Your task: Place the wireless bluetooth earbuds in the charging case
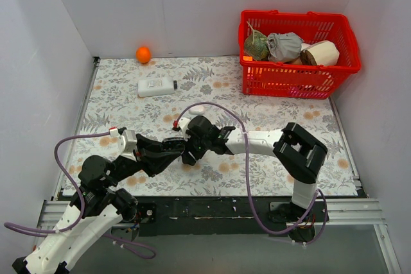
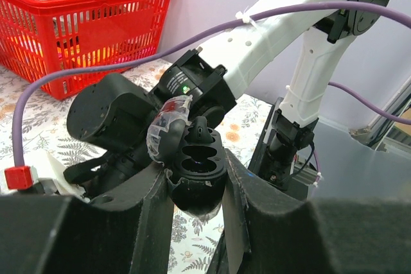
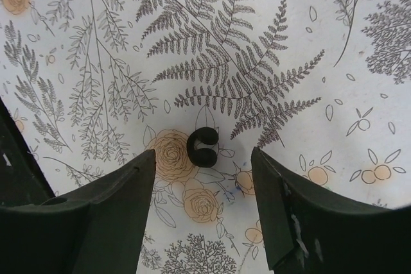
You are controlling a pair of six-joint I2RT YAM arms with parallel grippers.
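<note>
My left gripper is shut on the black charging case [image 2: 198,165], whose lid stands open and whose dark wells face the camera. In the top view the case [image 1: 173,141] is held above the table, close beside the right arm. A small black C-shaped earbud [image 3: 196,149] lies on the patterned cloth in the right wrist view. My right gripper stands open above it, fingers on either side, with nothing between them. The right fingertips are largely hidden in the top view. Whether a bud sits in the case's wells I cannot tell.
A red basket [image 1: 289,81] with several items stands at the back right. Farther back lie a white bottle [image 1: 156,86], an orange [image 1: 143,54] and a small white object [image 1: 197,110]. The purple cable [image 1: 246,165] loops over the right arm. Cloth around the earbud is clear.
</note>
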